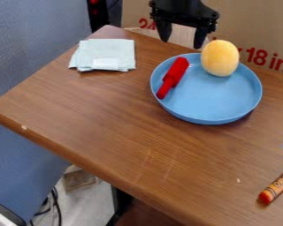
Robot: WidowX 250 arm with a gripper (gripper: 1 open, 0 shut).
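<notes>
My black gripper (182,33) hangs at the top of the view, above the back of a blue plate (205,99), with its fingers apart and nothing seen between them. On the plate lie a red cylindrical object (172,77) at the left and a yellow egg-shaped object (219,57) at the back right.
A folded pale cloth (103,55) lies at the back left of the wooden table (109,124). An orange crayon-like stick (276,184) is at the right edge. A cardboard box with red print (261,35) stands behind. The table's middle and front are clear.
</notes>
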